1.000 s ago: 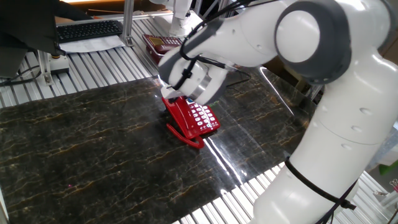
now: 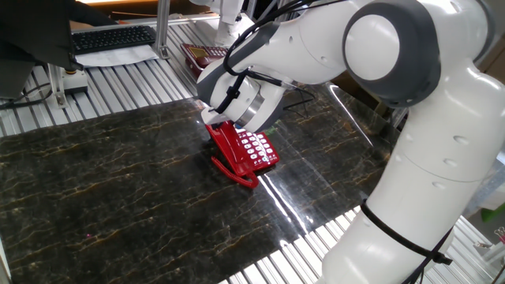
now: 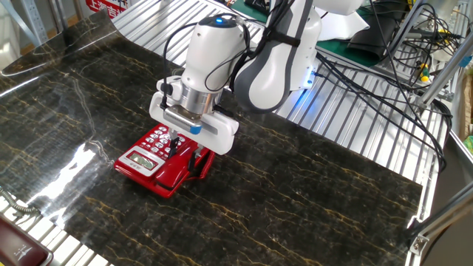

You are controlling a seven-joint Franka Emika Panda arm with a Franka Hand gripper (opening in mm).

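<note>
A red desk phone with white keys rests on the dark marbled tabletop; its small display faces the viewer in exterior view 2. Along one side lies the curved red handset, seated in its cradle. My gripper points down over the handset side of the phone. Its two fingers stand apart, one near the keypad and the other towards the handset side, with their tips low against the phone. Whether they touch it is unclear. In exterior view 1 the hand hides the fingers.
A second dark red phone sits on the slatted surface behind the marbled sheet. A black keyboard lies on that far side too. Loose cables hang at the right in exterior view 2. Much of the marbled surface is bare.
Over the last second the arm and hand have shifted slightly left in exterior view 1. The phone and handset have not visibly moved.
</note>
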